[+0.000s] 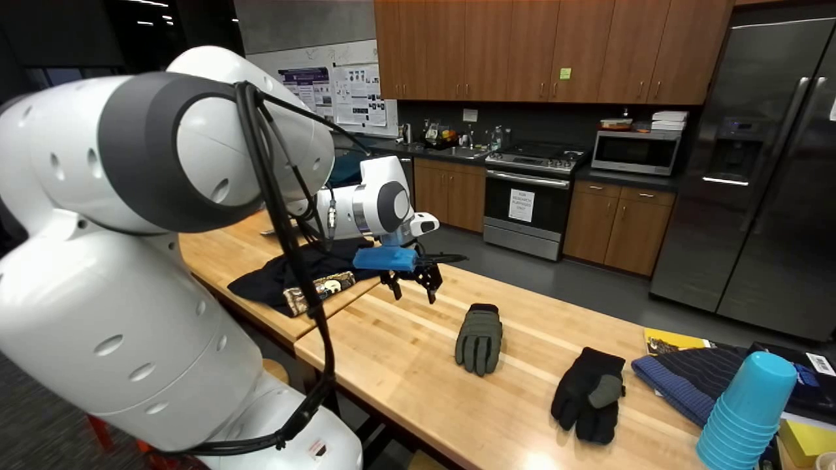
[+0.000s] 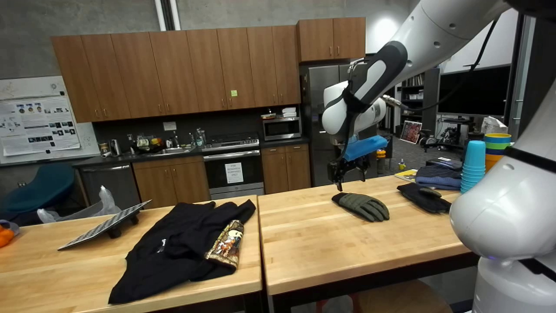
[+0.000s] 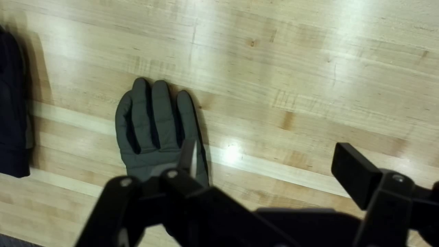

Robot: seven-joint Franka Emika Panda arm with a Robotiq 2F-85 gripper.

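My gripper [image 1: 415, 295] hangs open above the wooden table, its two fingers well apart and only bare tabletop showing between them. A grey-green glove [image 1: 479, 341] lies flat on the table, clear of the gripper in exterior view 1. In the wrist view this glove [image 3: 160, 119] spreads its fingers upward at left of centre, and my left finger hides its cuff. Farther along the table rests a black glove [image 1: 592, 395] with a grey patch on its thumb. Only part of the black glove [image 3: 13, 103] shows at the wrist view's left edge.
Stacked turquoise cups [image 1: 745, 415] and a folded dark blue knit cloth [image 1: 690, 376] occupy the table's far end. Black clothing [image 2: 182, 245] lies on the adjoining table, near a tilted patterned panel [image 2: 107, 225]. Bare wood surrounds the green glove.
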